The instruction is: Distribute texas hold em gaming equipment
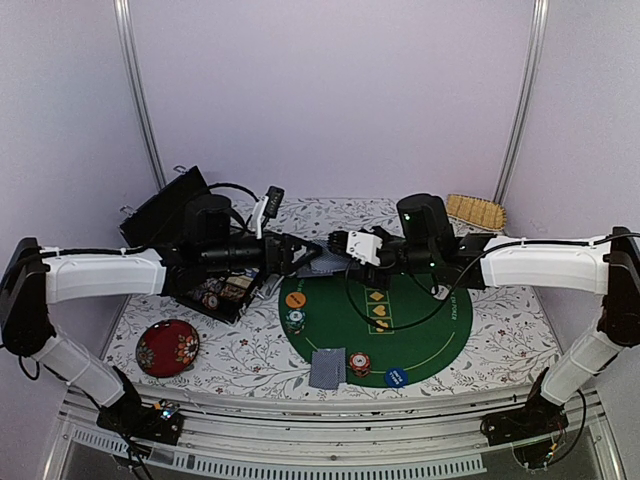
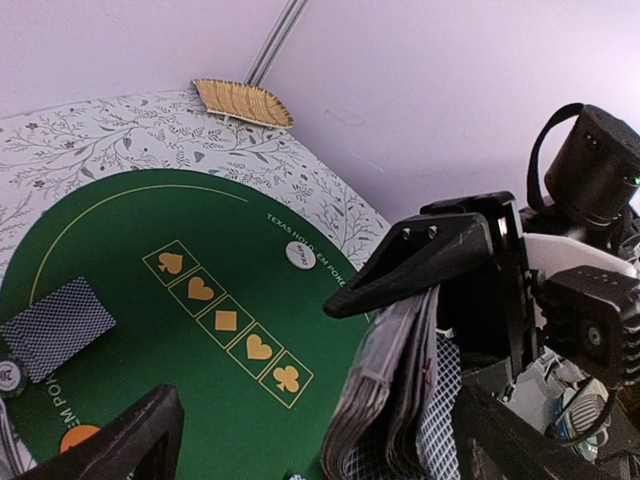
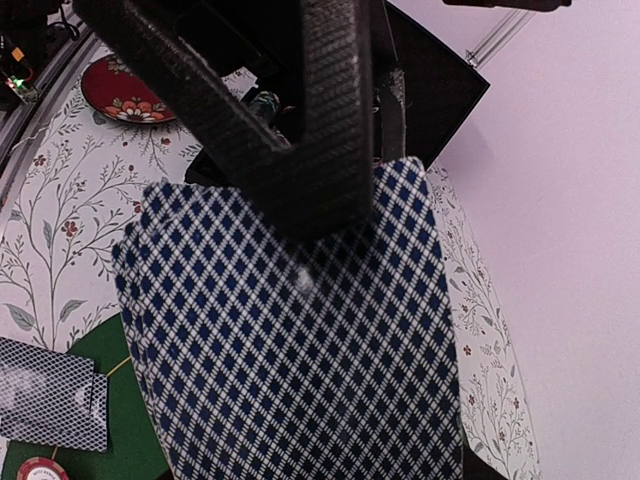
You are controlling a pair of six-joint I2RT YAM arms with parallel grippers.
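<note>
Over the green felt mat (image 1: 410, 330), my right gripper (image 1: 350, 247) is shut on a bundle of blue-checked playing cards (image 3: 290, 340), seen upright in both wrist views. My left gripper (image 1: 300, 250) is open just left of the cards, its fingers at the lower edge of the left wrist view. Card piles (image 1: 327, 368) (image 2: 57, 328) lie on the mat, with red chips (image 1: 358, 362), an orange disc (image 1: 295, 299), a blue disc (image 1: 395, 377) and a white dealer button (image 2: 300, 255).
An open black case (image 1: 215, 305) with gear stands at the left. A red floral plate (image 1: 167, 347) lies front left, a woven basket (image 1: 475, 211) back right. The floral table is clear at front right.
</note>
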